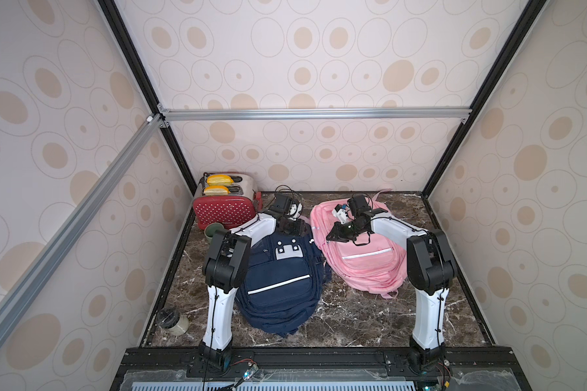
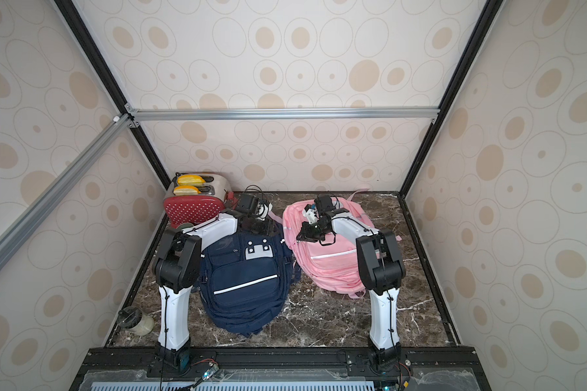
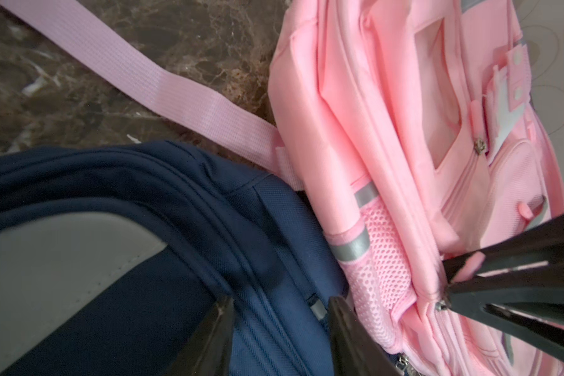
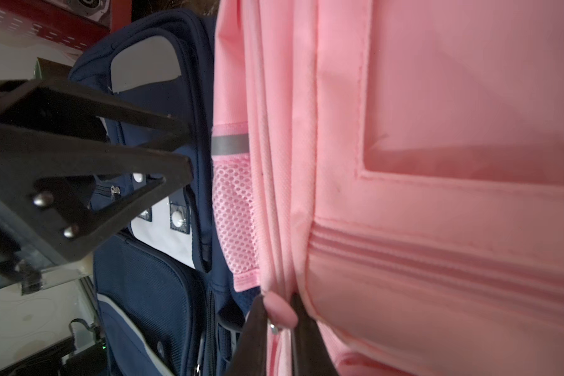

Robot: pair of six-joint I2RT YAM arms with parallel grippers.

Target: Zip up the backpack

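The pink backpack [image 1: 365,267] lies on the right, beside the navy backpack [image 1: 277,299]. My right gripper is shut on a pink zipper pull [image 4: 280,308] on the pink bag's side zip, just below the mesh pocket [image 4: 233,219]; the zip's track runs away from it in the right wrist view. My left gripper stands open over the upper part of the navy backpack, its fingers blurred at the bottom of the left wrist view, with nothing between them.
A red dotted toaster [image 1: 225,211] with two yellow slices in its slots stands at the back left, a green cup [image 1: 213,230] before it. A jar [image 1: 173,322] stands at the front left. Bare marble floor shows between and around the bags.
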